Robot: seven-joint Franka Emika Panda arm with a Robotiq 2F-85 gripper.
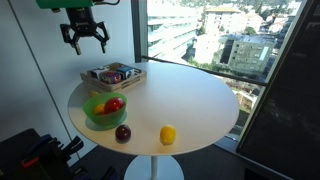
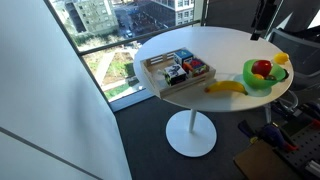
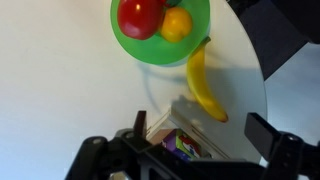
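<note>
My gripper (image 1: pixel 90 46) stands open above the back left of the round table, its fingers wide apart and nothing between them. In the wrist view a yellow banana (image 3: pixel 203 82) lies on the white tabletop, between the green bowl (image 3: pixel 150 48) and a wooden tray (image 3: pixel 160 122). The bowl holds a red fruit (image 3: pixel 140 17) and an orange fruit (image 3: pixel 176 23). Several small packages (image 2: pixel 180 70) lie in the tray. In exterior view 1 a dark purple fruit (image 1: pixel 123 133) and a yellow fruit (image 1: pixel 168 134) rest near the front edge.
The white round table (image 1: pixel 190 95) has wide clear room at its middle and right. Windows (image 1: pixel 220 35) stand behind it. The banana lies close to the table's edge in exterior view 2.
</note>
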